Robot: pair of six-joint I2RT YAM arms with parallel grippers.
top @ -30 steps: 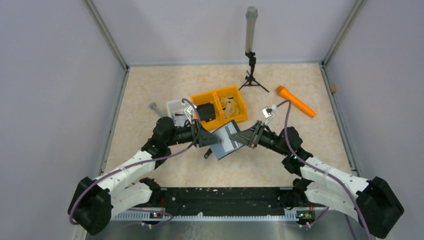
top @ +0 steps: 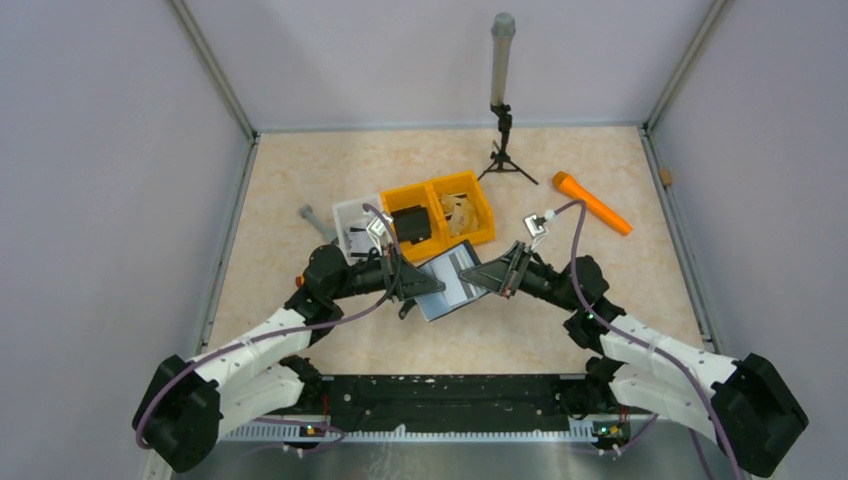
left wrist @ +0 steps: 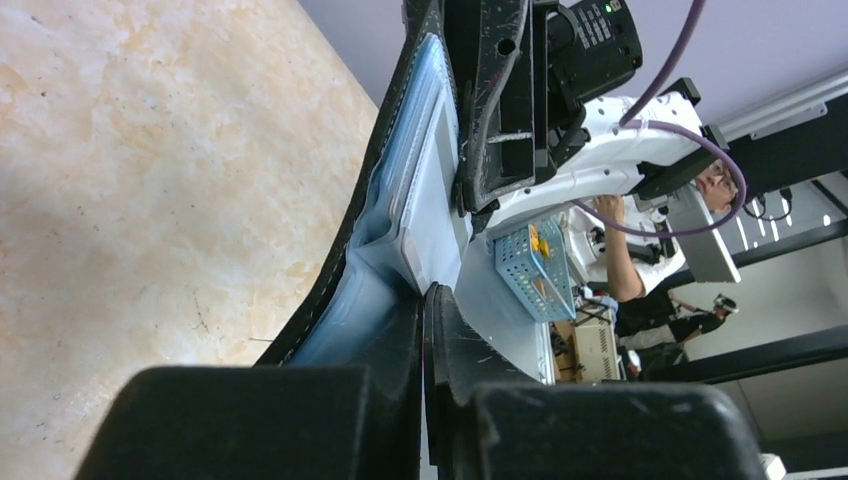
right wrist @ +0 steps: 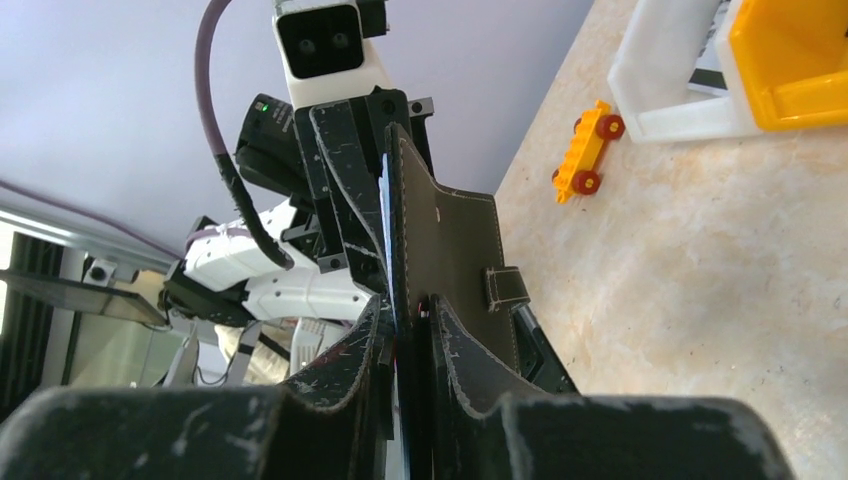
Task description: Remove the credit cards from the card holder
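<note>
The opened card holder (top: 450, 285) is between both grippers, its dark cover facing the right wrist camera and its pale blue sleeves (left wrist: 390, 220) showing cards in the left wrist view. My right gripper is shut on the card holder's edge. My left gripper is shut, its tips at the lower end of the sleeves beside a card edge; I cannot see anything clearly between its fingers.
Yellow bins (top: 435, 190) and a white tray (top: 350, 210) lie behind the grippers. A toy car (right wrist: 585, 150), an orange microphone (top: 590, 200) and a stand (top: 500, 165) are also on the table. The front middle is clear.
My left arm and gripper have shifted slightly toward the front, with the card holder's lower part moving a little. The right arm is nearly still.
</note>
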